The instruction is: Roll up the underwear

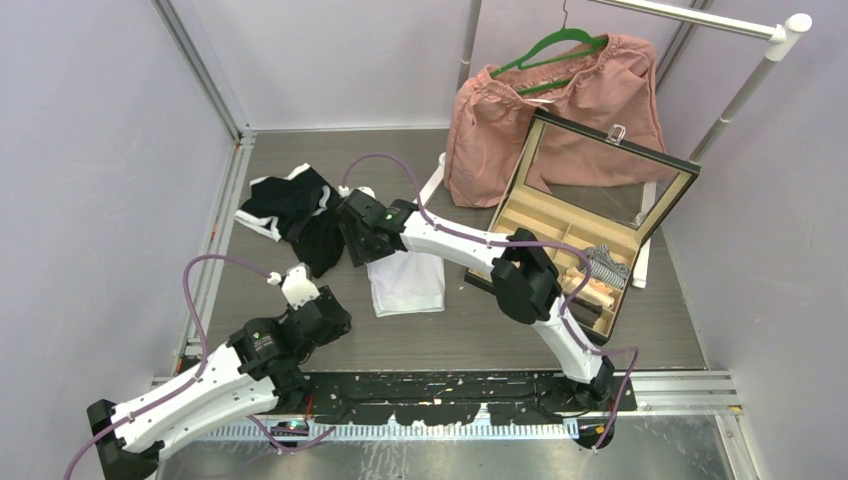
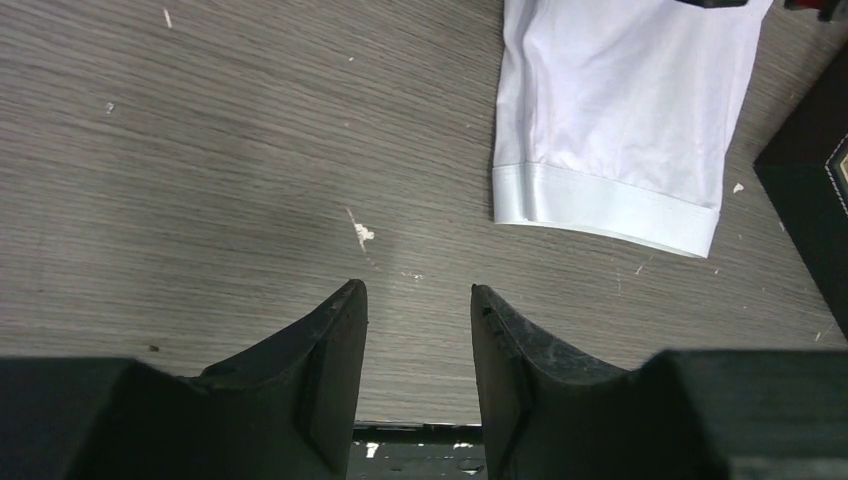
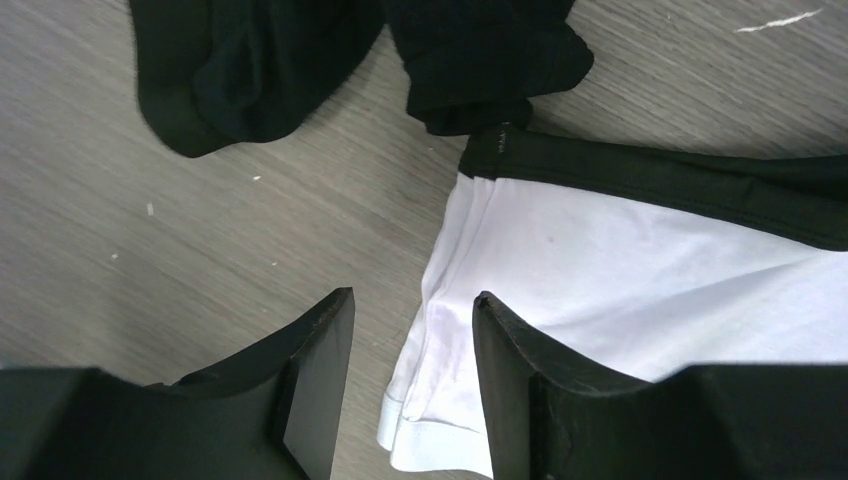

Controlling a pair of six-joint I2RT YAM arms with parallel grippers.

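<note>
A white underwear piece (image 1: 407, 285) with a black waistband (image 3: 660, 185) lies flat and folded on the grey table. My right gripper is above its left edge, fingers apart with nothing between them; in the top view it covers the waistband's left end. My left gripper is over bare table at the near left of the white piece, also open and empty. Dark garments with white trim (image 1: 287, 207) lie in a heap at the back left.
An open compartment box (image 1: 510, 225) with small rolled items stands on the right. A pink bag (image 1: 490, 140) on a green hanger is behind it. The table's near left is clear.
</note>
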